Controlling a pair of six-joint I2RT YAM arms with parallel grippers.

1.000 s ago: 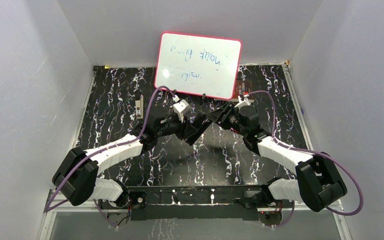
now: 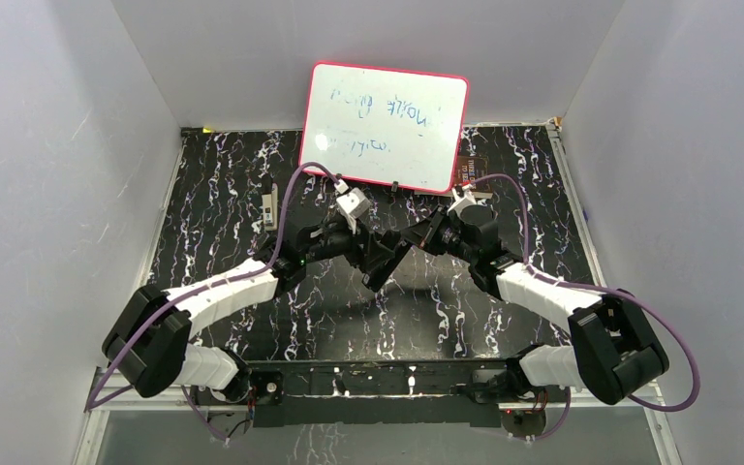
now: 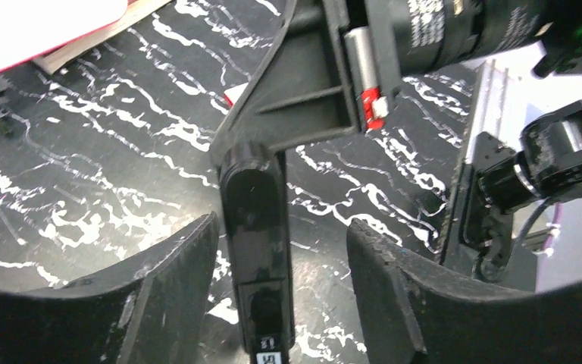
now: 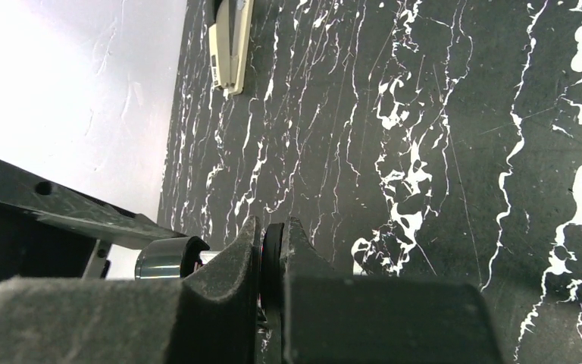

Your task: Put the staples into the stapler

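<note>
A black stapler hangs above the table between the arms, tilted in the top view. My right gripper is shut on it; only a thin dark edge shows between its fingers. In the left wrist view, the stapler passes between the fingers of my left gripper, which is open. The left-hand finger is close to the stapler, while a clear gap separates it from the other finger. No loose staples can be made out. Whether the stapler's magazine is open is hidden from me.
A beige stapler lies at the back left of the table. The whiteboard leans at the back, with a dark box beside its right edge. The front middle of the table is clear.
My right gripper has closed onto the stapler's upper end. The left gripper has opened and shifted slightly right; the stapler's lower end has moved a little right and down in the top view.
</note>
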